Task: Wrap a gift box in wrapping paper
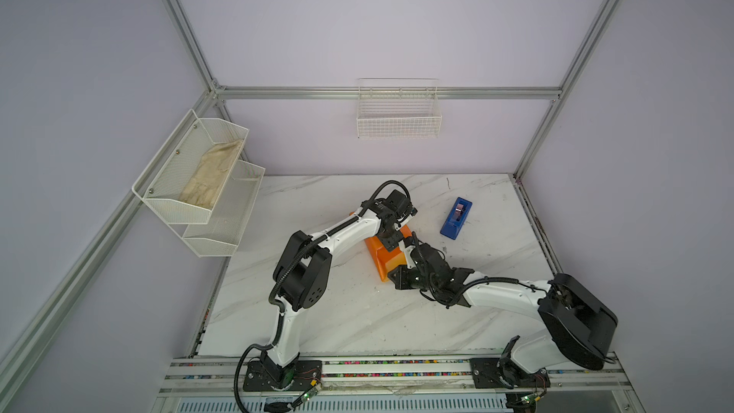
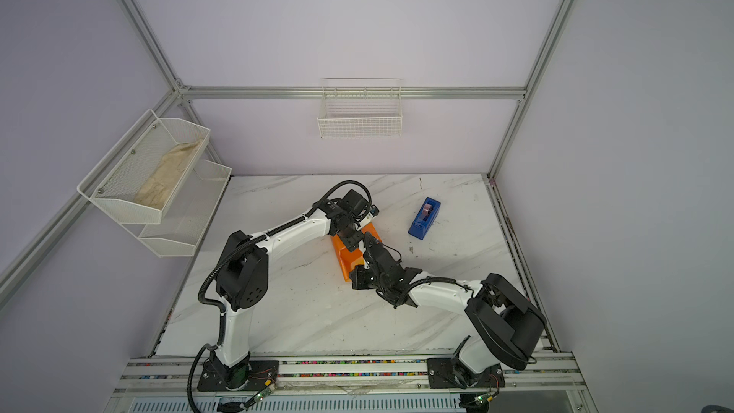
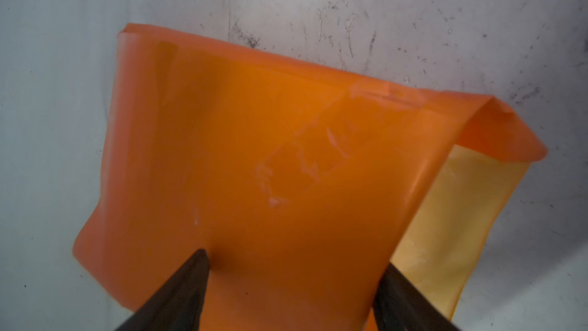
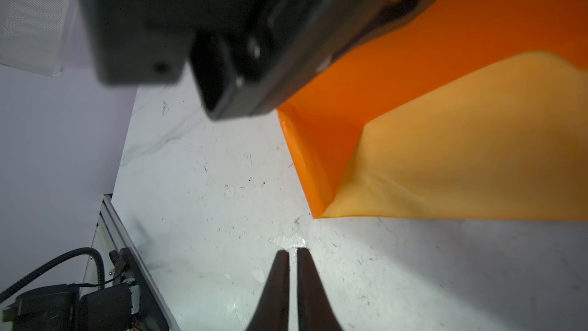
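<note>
Orange wrapping paper (image 3: pixel 275 165) with a pale yellow inner side (image 4: pixel 465 147) lies folded on the marble table, its flap raised. In the left wrist view, my left gripper is over the paper with blurred fingers far apart on either side of the orange fold. My right gripper sits low at the paper's near side; its fingertips appear blurred and close together, so its state is unclear. Any box inside the paper is hidden.
A blue tape dispenser (image 1: pixel 455 218) lies at the back right of the table. White wire baskets hang on the left wall (image 1: pixel 198 214) and back wall (image 1: pixel 397 126). The table's left and front areas are clear.
</note>
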